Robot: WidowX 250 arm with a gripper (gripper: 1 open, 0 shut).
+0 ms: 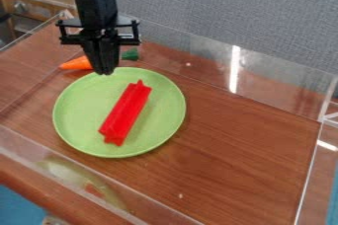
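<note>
My black gripper (101, 53) is raised at the upper left, over the back edge of the green plate (82, 120), pointing down; whether its fingers are open or shut is hard to tell. A red bar-like object (125, 112) lies diagonally on the plate, apart from the gripper. An orange carrot (77, 63) with a green top lies behind the plate, partly hidden by the gripper.
The wooden table (244, 155) is clear to the right of the plate. Transparent walls edge the table at the back, front and right, with a grey wall behind.
</note>
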